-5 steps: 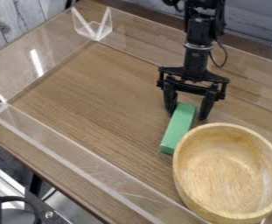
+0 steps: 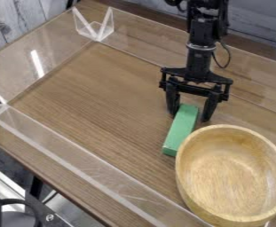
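The black gripper (image 2: 190, 108) hangs low over the wooden table, its two fingers pointing down around the far end of a green block (image 2: 179, 132). The block lies lengthwise on the table just left of a round cream bowl (image 2: 232, 207). Whether the fingers grip the block or only stand beside it cannot be seen clearly.
Clear plastic strips (image 2: 81, 152) run along the table edges, and a clear bracket (image 2: 94, 29) stands at the back left. The left half of the wooden table (image 2: 90, 93) is bare. Dark equipment sits at the bottom left corner.
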